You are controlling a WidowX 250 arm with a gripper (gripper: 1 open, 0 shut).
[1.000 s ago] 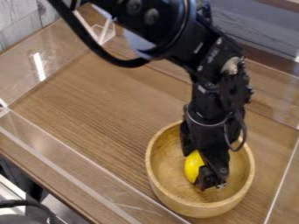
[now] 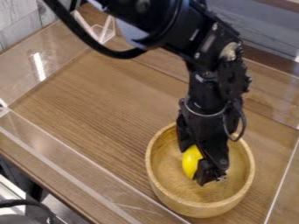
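A round wooden bowl [image 2: 176, 188] sits at the lower right of the table. Inside it lies a yellow oblong object [image 2: 191, 162], partly hidden behind the fingers of my black gripper [image 2: 201, 162]. The gripper reaches down into the bowl from the top, its fingers around or just beside the yellow object; the dark parts make their exact hold hard to see.
The wooden table [image 2: 87, 114] is clear to the left of the bowl. A low wall runs along the back, a transparent edge along the left side, and a black cable lies at the bottom left.
The gripper has shifted slightly within the bowl around the yellow object. The bowl stays in place.
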